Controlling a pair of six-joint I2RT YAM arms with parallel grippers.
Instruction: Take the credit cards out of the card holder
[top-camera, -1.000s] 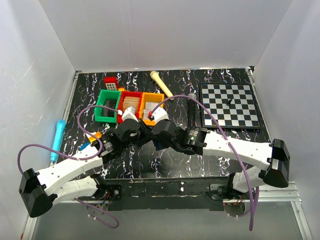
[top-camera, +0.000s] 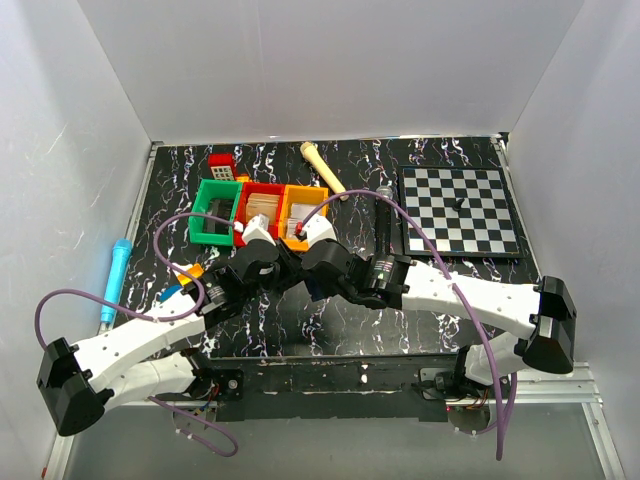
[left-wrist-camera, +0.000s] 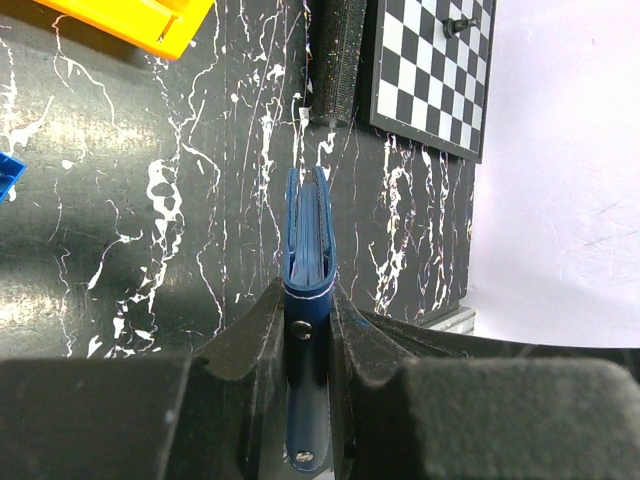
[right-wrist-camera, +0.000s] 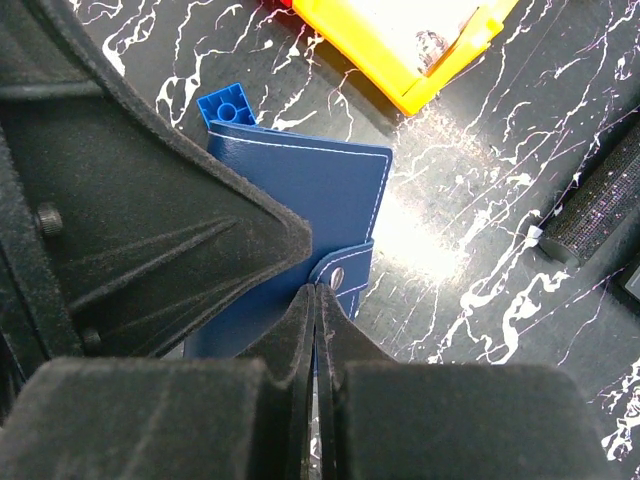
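Note:
The blue card holder (left-wrist-camera: 308, 260) stands edge-on in the left wrist view, with my left gripper shut on it. In the right wrist view it shows its broad face (right-wrist-camera: 300, 190) and a flap with a snap, partly behind black gripper parts at the left. My right gripper is shut at the flap, with nothing visible between its fingertips. Whether cards are inside cannot be made out. From the top, both grippers meet in the middle and hide most of the holder.
Green (top-camera: 196, 225), red and yellow (top-camera: 312, 194) bins stand behind the grippers. A dark cylinder (right-wrist-camera: 590, 215) and a chessboard (top-camera: 460, 212) lie to the right. A blue block (right-wrist-camera: 225, 104) is behind the holder. Bare table shows around the holder.
My right gripper snapped shut at the card holder's flap without catching hold of it. The right arm has shifted very slightly in the top view. Otherwise nothing has visibly changed.

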